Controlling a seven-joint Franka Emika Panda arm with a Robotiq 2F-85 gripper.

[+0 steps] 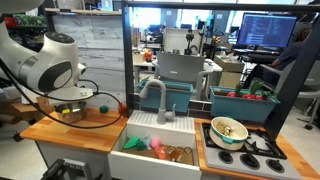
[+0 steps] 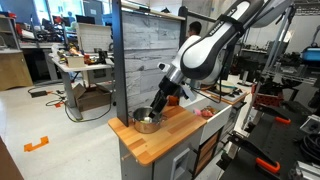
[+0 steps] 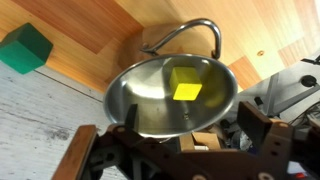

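Inside a metal pot (image 3: 150, 82) with a looped handle lies a yellow block (image 3: 184, 83). My gripper is open above the pot, its dark fingers apart and nothing between them. On the wooden counter beside the pot sits a green block (image 3: 25, 48). From the side, the pot (image 2: 147, 121) stands near the counter's end, under the gripper (image 2: 156, 104). In exterior view 1 the arm partly covers the area around the pot (image 1: 72, 115).
Right of the pot, a sink (image 1: 130, 166) holds several coloured items beneath a faucet (image 1: 160, 92). Farther right, a pan with light contents (image 1: 229, 130) rests on the stove (image 1: 262, 155). A dark upright post (image 2: 119, 60) rises close to the pot.
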